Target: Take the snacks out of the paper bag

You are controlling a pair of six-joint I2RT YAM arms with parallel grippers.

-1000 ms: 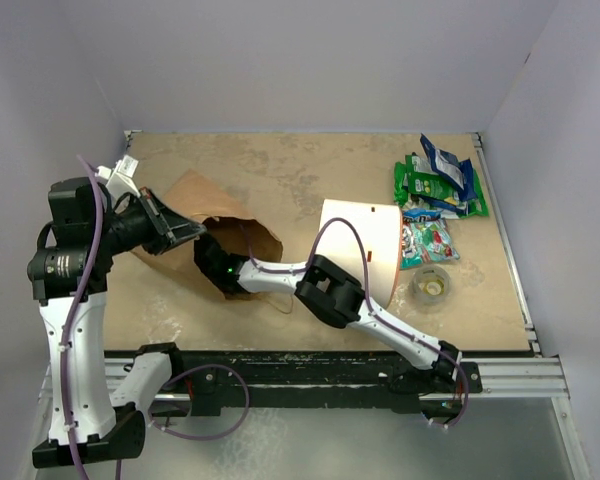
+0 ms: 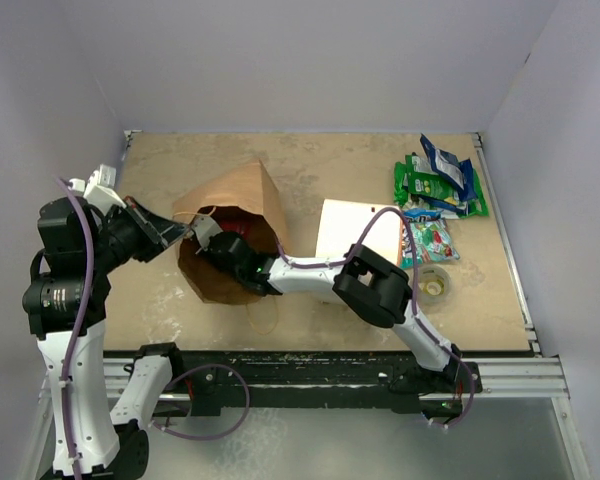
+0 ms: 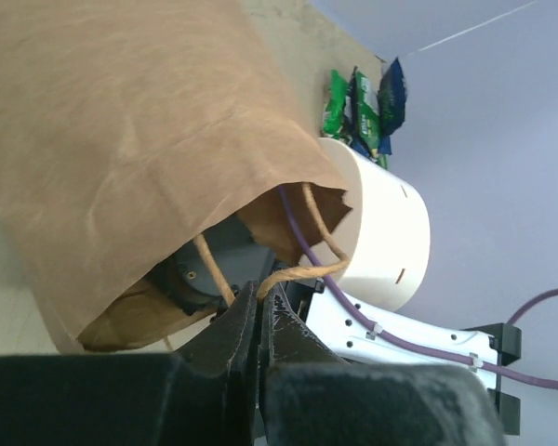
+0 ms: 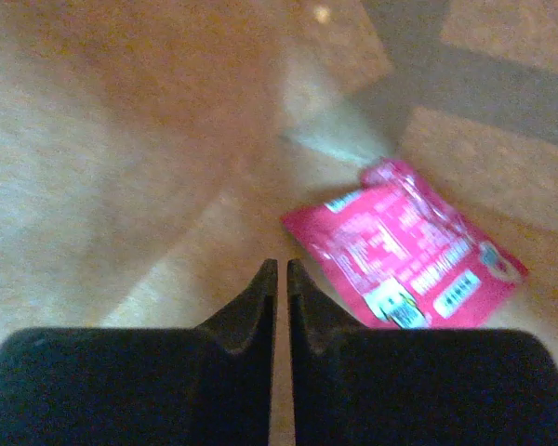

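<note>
The brown paper bag (image 2: 230, 183) (image 3: 130, 111) lies open toward the front. My left gripper (image 2: 182, 230) is shut at its mouth, with the bag's rope handle (image 3: 298, 272) at its fingertips. My right gripper reaches inside the bag, shut with nothing between its fingers; in the top view it is partly hidden there. Just beyond its fingertips in the right wrist view lies a pink snack packet (image 4: 400, 251), blurred, on the brown paper.
A pile of green and blue snack packets (image 2: 435, 185) lies at the back right, with a small clear tub (image 2: 430, 285) in front. A white cylinder (image 2: 345, 220) stands behind my right arm. The back middle of the table is clear.
The bag's mouth has risen and opened wider. My left gripper has shifted left from a second ago, and my right arm has moved with its gripper inside the bag. The fingers of my right gripper closed without catching the pink snack packet, which still lies in the bag.
</note>
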